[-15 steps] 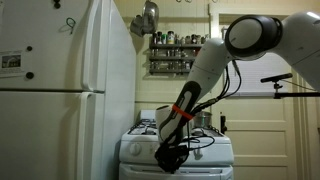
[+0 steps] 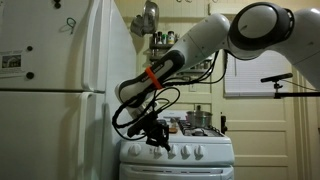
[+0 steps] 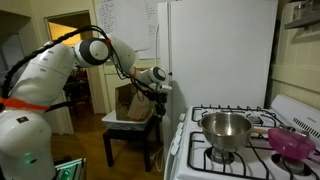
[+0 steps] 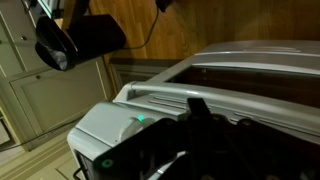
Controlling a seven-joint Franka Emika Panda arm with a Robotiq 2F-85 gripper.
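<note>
My gripper (image 2: 163,147) hangs in front of the white stove (image 2: 215,152), near its row of front knobs. Its fingers look closed in the wrist view, where the dark gripper covers the lower right and nothing shows between the tips. Below them run white bars and edges of the stove front (image 4: 240,104), with a dark gap beyond. One knob (image 4: 131,128) and a small green light appear at the lower left there. In exterior view 2 the gripper is small and far back, so its contact with the stove cannot be judged.
A tall white refrigerator (image 2: 50,75) stands left of the stove. On the burners are a steel pot (image 3: 227,130) and a pink pot (image 3: 291,142). A black bin-like object (image 4: 80,40) rests on the wooden floor. Shelves of jars hang above the stove.
In exterior view 1 my arm has swung left towards the refrigerator, and the gripper has risen from low on the stove front to about knob height.
</note>
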